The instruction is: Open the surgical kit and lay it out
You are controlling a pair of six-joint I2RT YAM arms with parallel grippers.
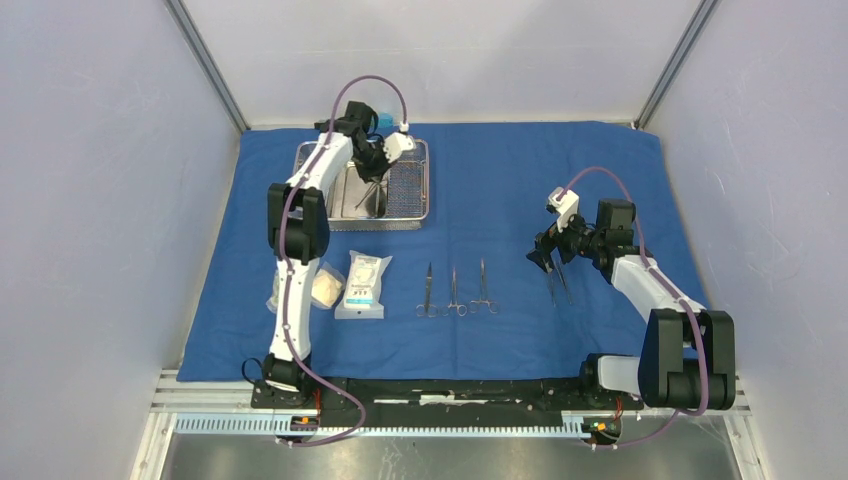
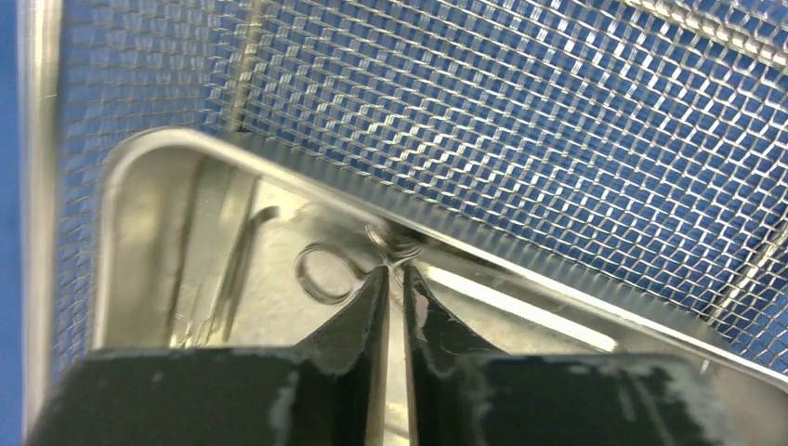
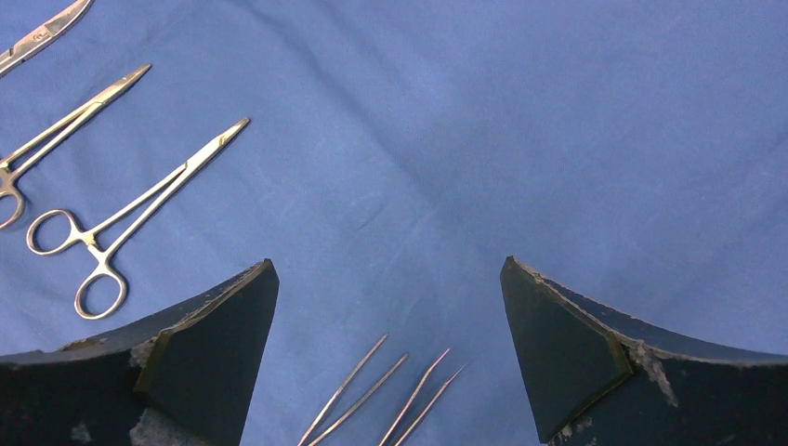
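At the back left stands the wire mesh basket (image 1: 407, 222), with a metal tray (image 2: 307, 183) inside. In the left wrist view, a ring-handled instrument (image 2: 321, 295) lies in this tray near its wall. My left gripper is over the handle, its fingertips separated by a narrow gap; whether the instrument is pinched between them is unclear. On the right side, my right gripper is wide open and empty above the blue cloth. Two pairs of tweezers (image 3: 349, 383) show below and between its fingers.
Scissors (image 1: 428, 290) and two ring-handled clamps (image 1: 454, 292) lie in a row at the front middle. A white packet (image 1: 362, 285) and a clear bag of pale material (image 1: 327, 287) are left of them. Bare blue cloth (image 1: 490, 190) fills the centre back.
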